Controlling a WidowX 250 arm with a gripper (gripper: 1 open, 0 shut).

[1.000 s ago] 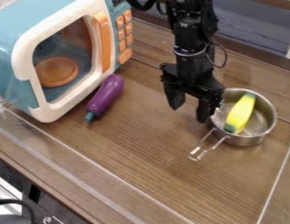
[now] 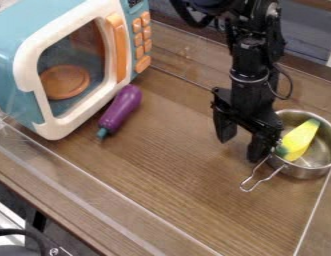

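My black gripper (image 2: 241, 133) stands open above the left side of a steel pot (image 2: 315, 166) at the right of the camera view, its fingers pointing down near the pot's rim and handle. A yellow banana-like toy (image 2: 299, 138) lies inside the pot, partly behind the gripper. A purple eggplant toy (image 2: 120, 110) lies on the wooden table to the left, apart from the gripper.
A toy microwave (image 2: 48, 30) with a white door frame fills the upper left. The middle and front of the wooden table (image 2: 181, 190) are clear. A cable shows at the lower left corner.
The arm has shifted to the right, toward the pot. The pot has moved down and right from a second ago.
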